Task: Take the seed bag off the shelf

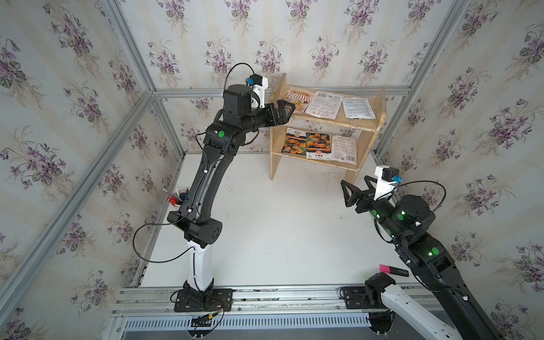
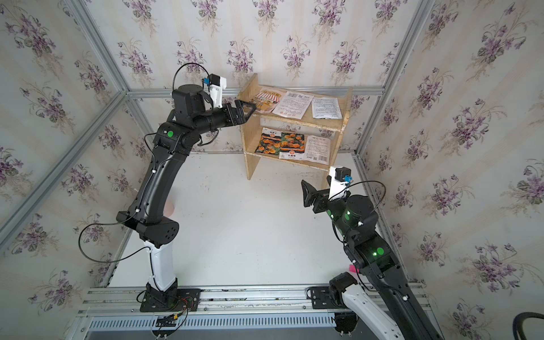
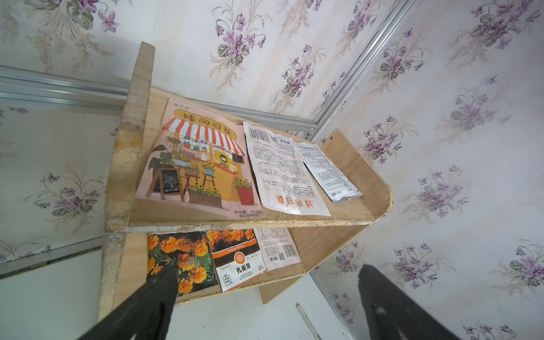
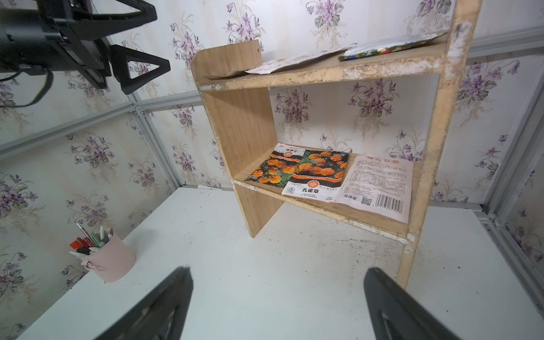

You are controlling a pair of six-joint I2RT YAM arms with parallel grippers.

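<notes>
A two-tier wooden shelf (image 1: 371, 135) stands at the back right of the white table. On its upper tier lie a pink seed bag with a striped awning picture (image 3: 209, 164), a white text-side-up bag (image 3: 283, 170) and a smaller white bag (image 3: 328, 171). Below are two marigold bags (image 4: 320, 170) (image 4: 274, 170) and a text-side-up bag (image 4: 379, 184). My left gripper (image 1: 290, 108) is open at the shelf's upper left, in front of the pink bag's side, nothing between its fingers. Lower and to the right, my right gripper (image 2: 310, 193) hangs open and empty before the shelf's right post.
A pink cup (image 4: 113, 260) of pens stands at the table's left edge. A dark object with a pink end (image 1: 393, 270) lies near the front right. The middle of the white table (image 1: 283, 232) is clear.
</notes>
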